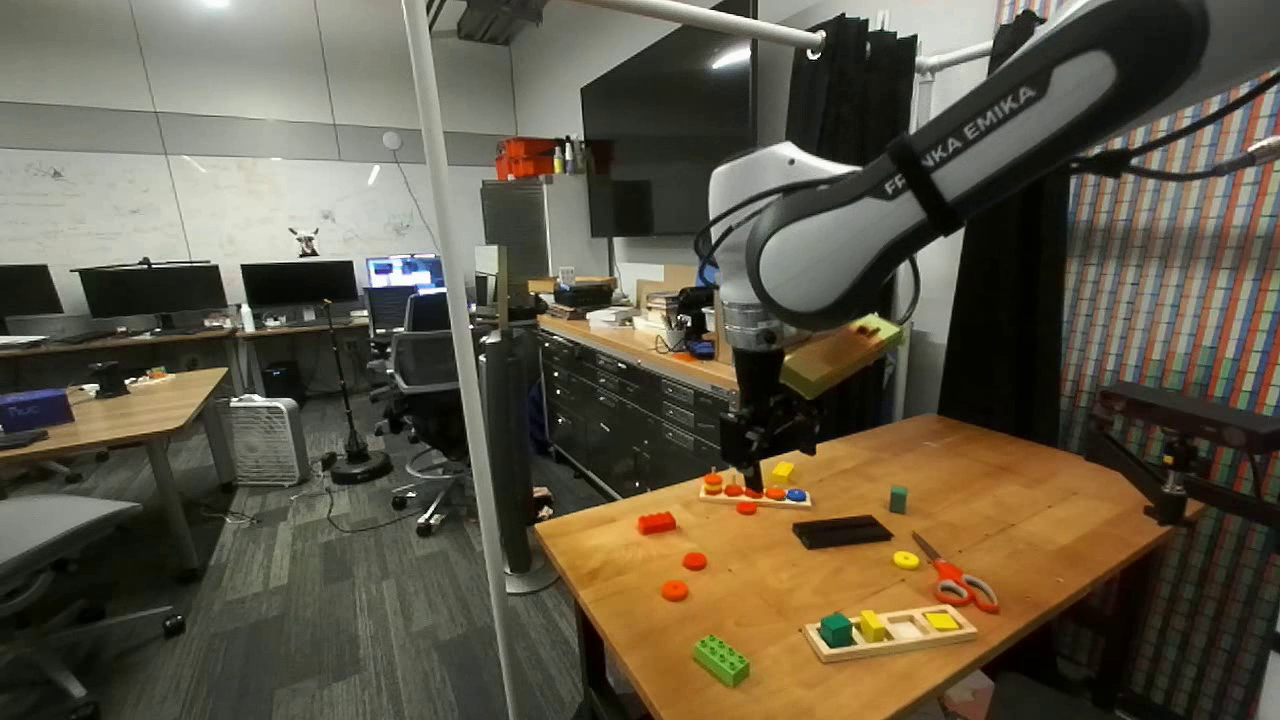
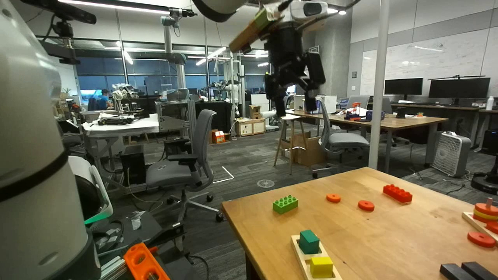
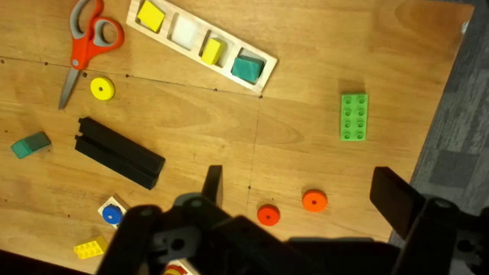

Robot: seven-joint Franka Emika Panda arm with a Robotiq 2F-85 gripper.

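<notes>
High over the wooden table (image 1: 744,576), my gripper (image 2: 295,108) stands open and empty, its fingers spread wide in the wrist view. Below it in the wrist view lie a red ring (image 3: 268,215) and an orange ring (image 3: 314,201). A green toy brick (image 3: 353,117) rests near the table's edge. The wooden tray (image 3: 270,71) has a green block (image 3: 247,68), two yellow blocks and one empty compartment. Toward the back, a peg board (image 1: 799,503) carries red and orange rings plus a blue ring (image 1: 795,494). The red brick (image 1: 656,523) lies left of that board.
Orange-handled scissors (image 3: 84,43) lie beside a yellow ring (image 3: 102,88). A black grooved piece (image 3: 120,152) sits mid-table, with a green block (image 3: 31,144) and a yellow brick (image 3: 90,247) farther off. Bare wood separates the tray from the loose rings.
</notes>
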